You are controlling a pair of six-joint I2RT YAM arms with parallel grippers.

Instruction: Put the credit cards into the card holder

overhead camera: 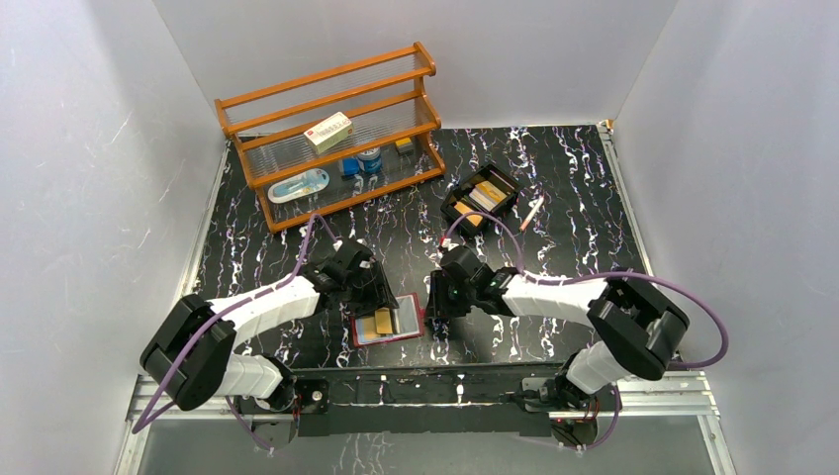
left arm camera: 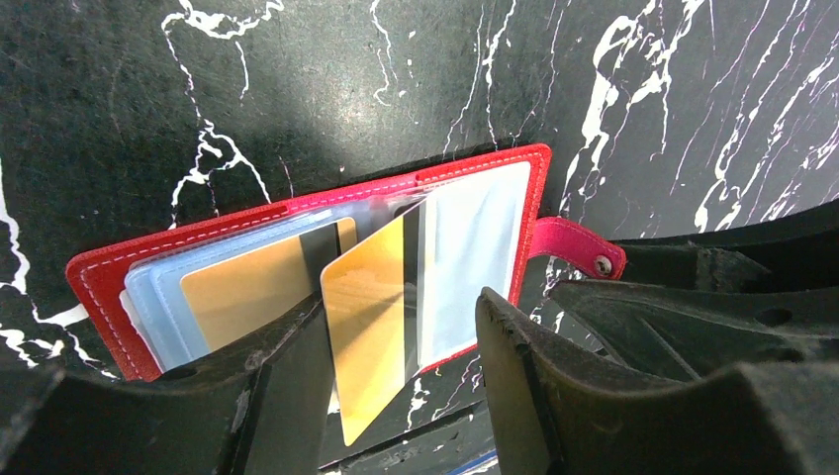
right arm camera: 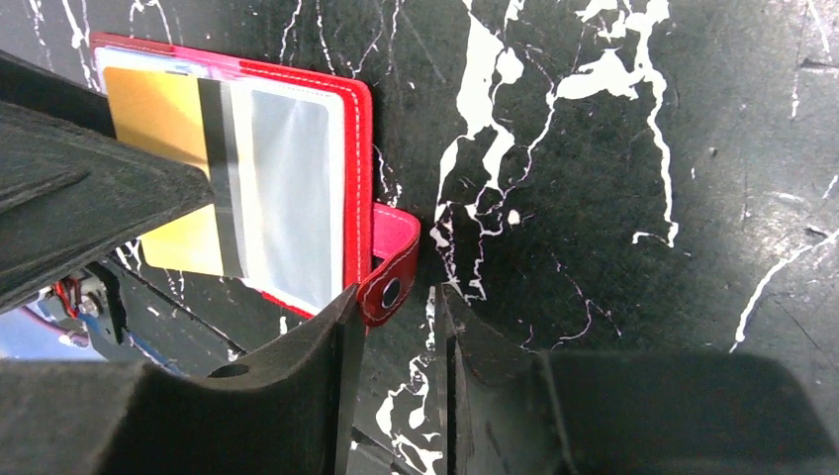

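Note:
The red card holder [left arm camera: 178, 234] lies spread on the table between my arms, its strap [left arm camera: 576, 247] at the right end. The yellow credit card [left arm camera: 366, 322], with a black stripe, stands tilted over the holder's middle. One end meets the clear sleeve, while the other sticks out past the near edge. Another yellow card [left arm camera: 259, 284] lies flat in the left pocket. My left gripper is open, the tilted card between its fingers and nearer the left one. Around the strap's end, my right gripper stands slightly open, its left finger close against the strap.
A black box [overhead camera: 483, 198] of cards sits farther back on the right, near a white-and-orange stick [overhead camera: 531, 213]. A wooden rack [overhead camera: 336, 124] fills the back left. The table's front edge runs close to the holder.

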